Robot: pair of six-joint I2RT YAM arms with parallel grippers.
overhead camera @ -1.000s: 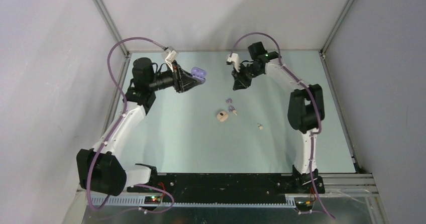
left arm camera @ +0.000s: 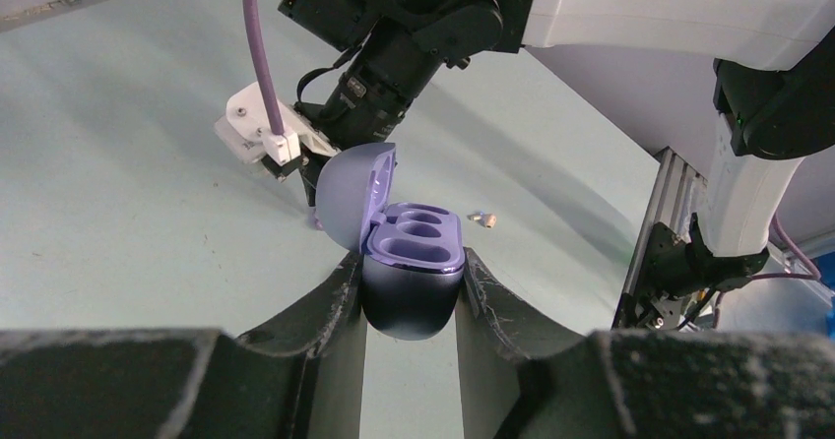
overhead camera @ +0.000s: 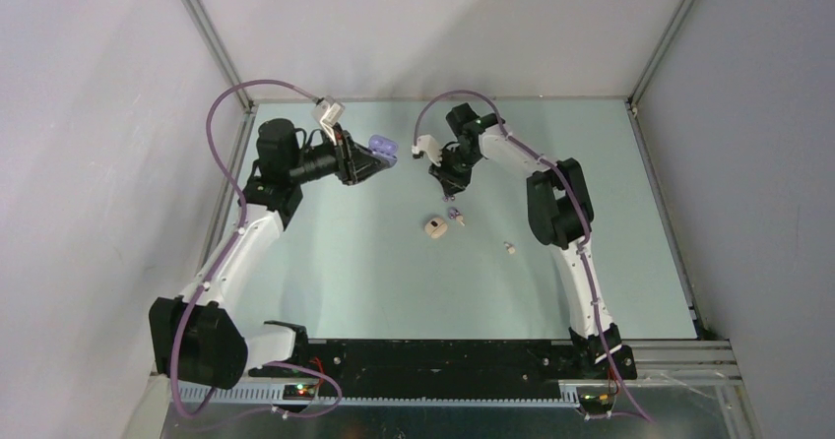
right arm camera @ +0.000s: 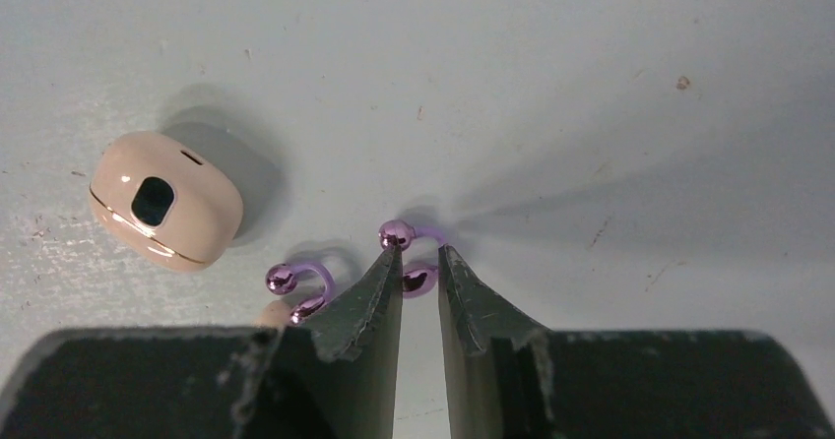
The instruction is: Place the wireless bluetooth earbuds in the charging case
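A lilac charging case (overhead camera: 383, 150) with its lid up and hollow slots showing is held in my left gripper. My right gripper is part open, its tips over a purple clip-shaped earbud (right arm camera: 396, 234), which shows between and behind them. A second purple earbud (right arm camera: 283, 279) lies just left of those fingers, against a small beige object (right arm camera: 272, 316) partly hidden by the gripper. Whether the fingertips touch the earbud is unclear.
A closed beige case (right arm camera: 165, 201) lies left of the earbuds. A small pale piece (overhead camera: 510, 248) sits to the lower right in the top view. The front of the pale table (overhead camera: 394, 291) is clear.
My right arm has swung left and toward the front, bringing its gripper onto the purple earbud. My left gripper with the case has barely moved.
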